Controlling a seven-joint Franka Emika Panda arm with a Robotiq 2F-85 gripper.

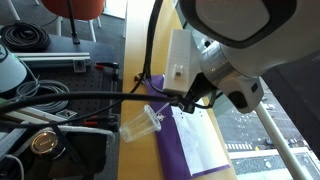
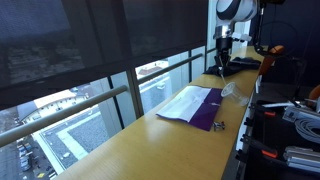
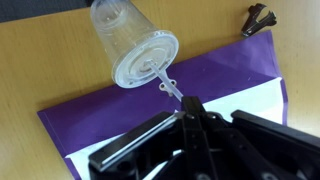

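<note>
A clear plastic cup with a lid and a thin pale straw shows tilted in the wrist view. The straw runs from the lid to the tips of my gripper, which is shut on it. In exterior view 1 the cup hangs or leans at the table's near edge, below and left of the gripper. Exterior view 2 has the cup just under the gripper; whether it touches the table cannot be told.
A purple sheet with white paper on it lies on the wooden table. A black clip rests beside the sheet. The robot's base and cables stand off the table's edge. The table's near end in exterior view 2 is clear.
</note>
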